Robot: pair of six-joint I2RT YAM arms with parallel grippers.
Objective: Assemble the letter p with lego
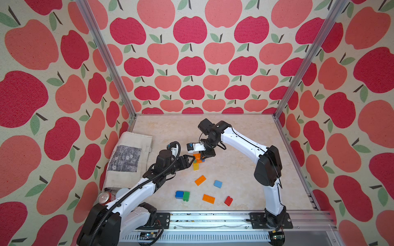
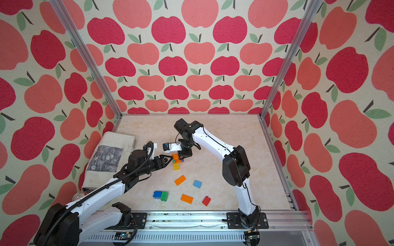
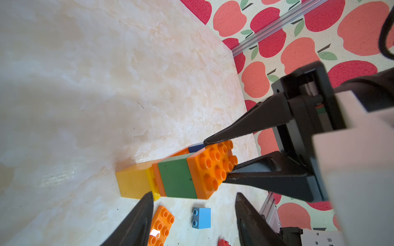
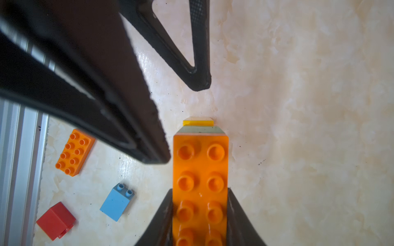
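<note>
My right gripper is shut on the orange brick (image 4: 200,164), the top piece of a stack with a green brick (image 3: 175,177), an orange piece and a yellow brick (image 3: 133,182) beneath; a blue piece (image 3: 196,146) shows behind. My left gripper (image 1: 188,162) is close to the stack at its left, its two fingertips apart on either side below it in the left wrist view, with nothing between them.
Loose bricks lie toward the front: orange ones (image 1: 199,180) (image 1: 208,198), light blue (image 1: 218,184), red (image 1: 228,201), blue (image 1: 179,194) and green (image 1: 186,196). A cloth (image 1: 125,160) lies at left. The back and right of the table are clear.
</note>
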